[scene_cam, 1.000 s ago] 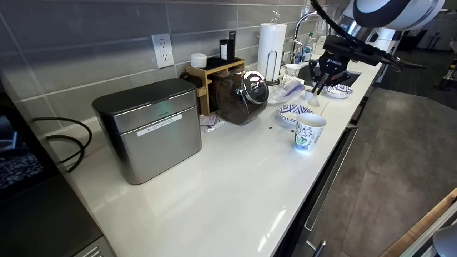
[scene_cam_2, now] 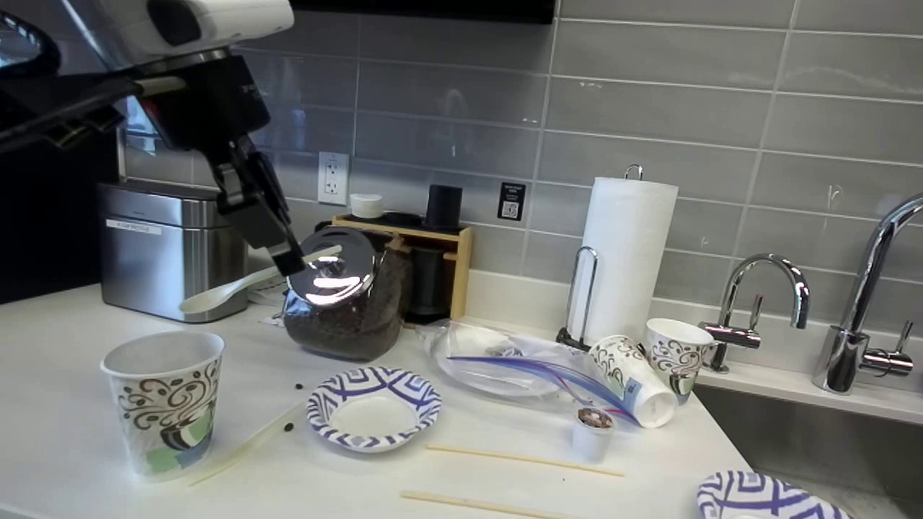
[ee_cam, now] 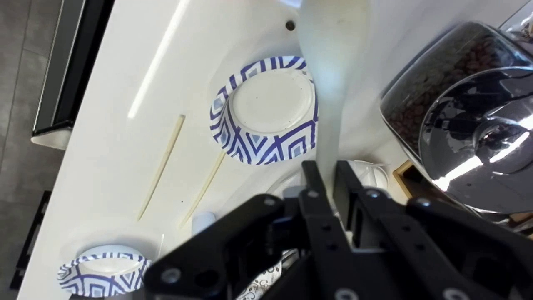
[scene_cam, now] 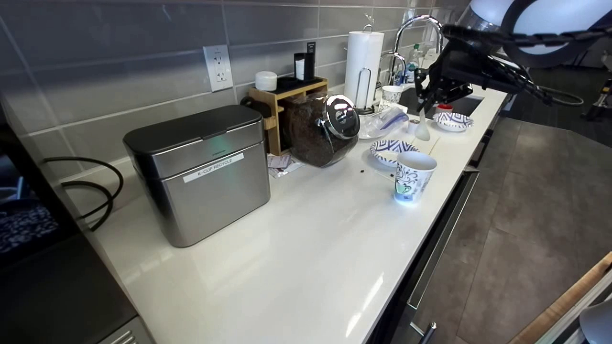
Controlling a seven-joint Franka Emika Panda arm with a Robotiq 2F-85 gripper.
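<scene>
Between its two black fingers my gripper is shut on the handle of a white spoon (ee_cam: 332, 75). In exterior view 2 the spoon (scene_cam_2: 226, 293) is held in the air, its bowl end slanting down to the left, above and behind a patterned paper cup (scene_cam_2: 164, 406). That cup stands upright near the counter's front edge; its inside is mostly hidden. To its right lies a blue-and-white paper bowl (scene_cam_2: 372, 442), which looks empty in the wrist view. From exterior view 1 the gripper (scene_cam: 425, 97) appears beyond the cup (scene_cam: 414, 177).
A tilted jar of coffee beans (scene_cam_2: 346, 329) stands behind the cup and bowl. To the right are a plastic bag (scene_cam_2: 484, 363), two more cups, a small pod (scene_cam_2: 593, 437), wooden sticks and a second bowl (scene_cam_2: 761, 497). The counter before the steel bin (scene_cam: 212, 183) is clear.
My gripper has turned and tilted, and the arm above it has swung to the right in exterior view 1. The spoon's bowl end is slightly higher. Cup and bowl have not moved.
</scene>
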